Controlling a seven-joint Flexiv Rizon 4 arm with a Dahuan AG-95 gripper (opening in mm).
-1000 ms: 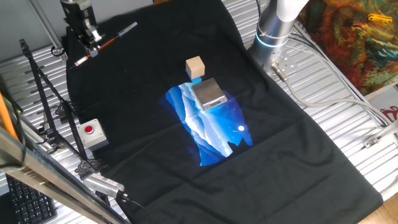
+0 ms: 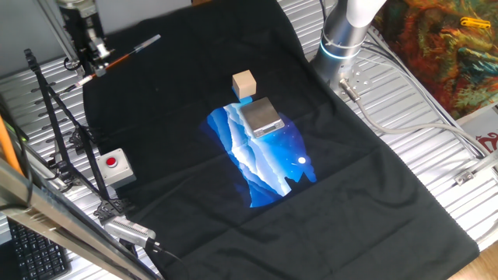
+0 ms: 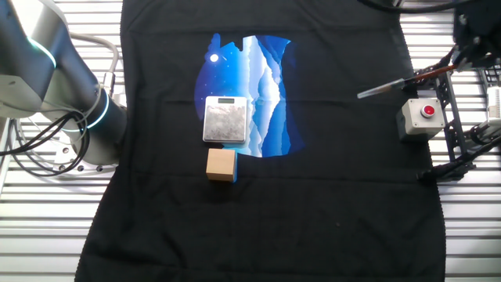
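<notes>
My gripper hangs at the upper left in exterior view 1, shut on a slender brush-like stick with an orange-brown middle and a grey end. The stick slants, its grey end pointing toward the table's middle. In exterior view 2 the stick reaches in from the right, with the dark gripper blurred at the edge. A silver scale lies on a blue-and-white printed picture. Beside the scale sits a tan cube, with some blue showing at its side.
A grey box with a red button stands at the left edge, near a black frame. The arm's base is at the back right. Black cloth covers the table, with wide bare areas around the picture.
My gripper has moved left and slightly down in exterior view 1, carrying the stick with it. The cube, scale and picture have stayed in place.
</notes>
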